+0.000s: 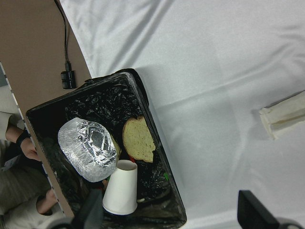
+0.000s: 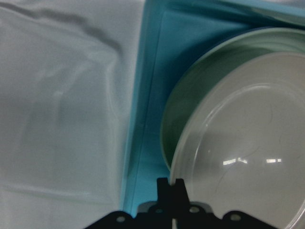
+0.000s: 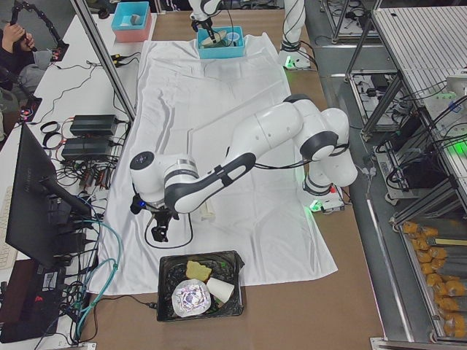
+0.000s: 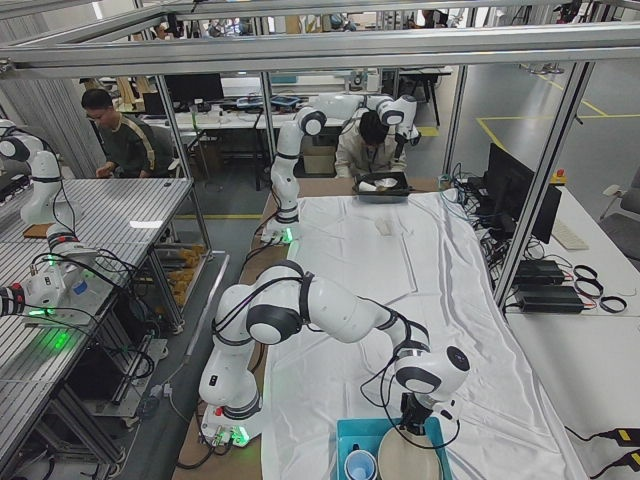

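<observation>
My left gripper (image 3: 160, 227) hangs over the white cloth, above a black lined bin (image 1: 57, 114); its fingers in the left wrist view stand wide apart, open. The bin holds a foil-covered round item (image 1: 86, 148), a slice of bread (image 1: 137, 138) and a white cup (image 1: 120, 193). A folded pale packet (image 1: 283, 114) lies on the cloth. In the right wrist view my right gripper is at the rim of a cream plate (image 2: 243, 143), shut on it, above a green plate (image 2: 190, 90) in a blue bin (image 2: 147, 119).
A blue cup (image 4: 361, 464) sits in the blue bin. The middle of the white cloth (image 4: 355, 250) is mostly clear. A monitor (image 3: 36, 204) and cables line one side, with metal frame posts beside them.
</observation>
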